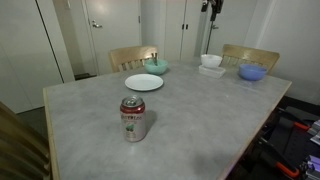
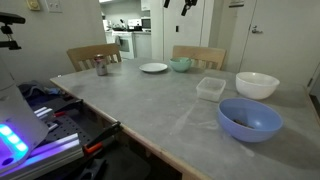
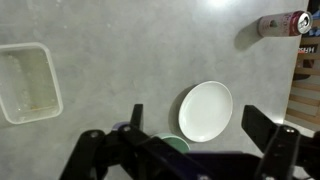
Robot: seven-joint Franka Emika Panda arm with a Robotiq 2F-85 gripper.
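My gripper is open, with a wide gap and nothing between its fingers, high above the table. In exterior view 1 the gripper (image 1: 211,10) hangs at the top, over the table's far side. A red and silver can (image 1: 133,118) stands upright on the near left. Further back lies a white plate (image 1: 144,82), with a green bowl (image 1: 155,66) behind it that has something sticking up. In the wrist view the plate (image 3: 206,111) shows below the fingers, and the green bowl (image 3: 176,143) is partly hidden by the gripper.
On the far side are a clear rectangular container (image 2: 211,89), a white bowl (image 2: 257,85) and a blue bowl (image 2: 249,119) with something small inside. Chairs (image 2: 198,56) stand behind the table. The table's middle (image 2: 160,100) is bare.
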